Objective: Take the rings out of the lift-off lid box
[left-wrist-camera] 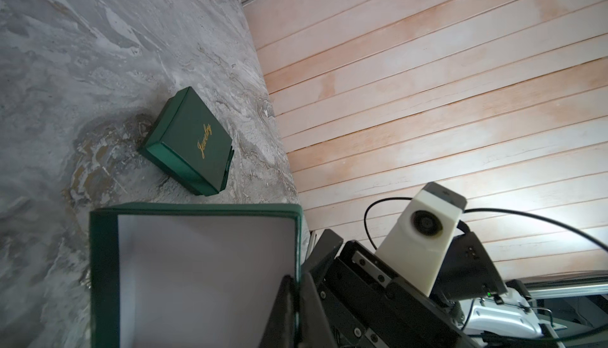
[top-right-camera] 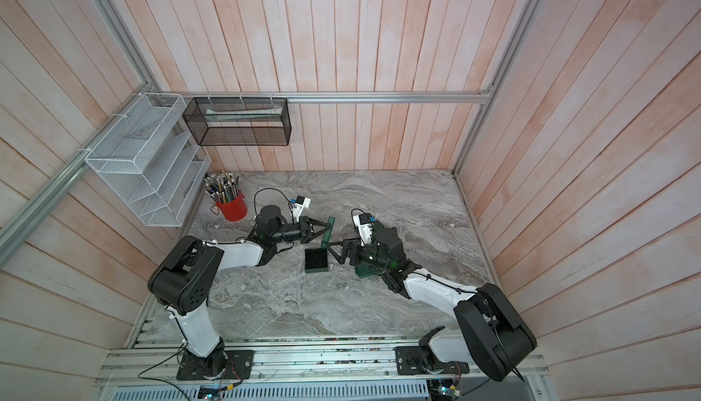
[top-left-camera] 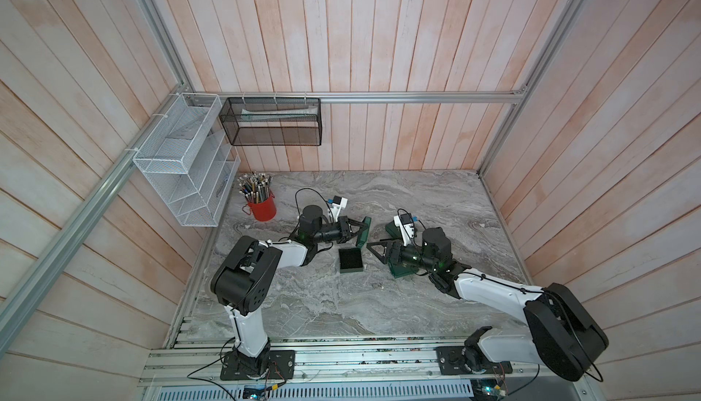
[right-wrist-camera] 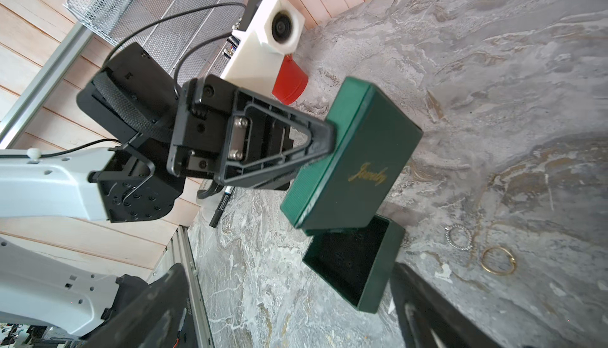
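My left gripper is shut on one wall of the green lid (left-wrist-camera: pixel 104 272), whose pale inside shows in the left wrist view. In the right wrist view the lid (right-wrist-camera: pixel 361 158) hangs tilted above the box base (right-wrist-camera: pixel 373 265), showing its gold lettering. Black lining shows inside the base, though the lid covers part of it. A silver ring (right-wrist-camera: pixel 458 237) and a gold ring (right-wrist-camera: pixel 498 260) lie on the table beside the base. Near the lid, my right gripper (top-left-camera: pixel 374 252) is open, with nothing between its blurred fingers.
Another closed green box (left-wrist-camera: pixel 196 139) rests on the table. A further green item (top-left-camera: pixel 403 269) is partly hidden beneath my right arm. The red brush pot (top-left-camera: pixel 263 209) stands at the back left below white wire shelves (top-left-camera: pixel 182 160). The front table area is clear.
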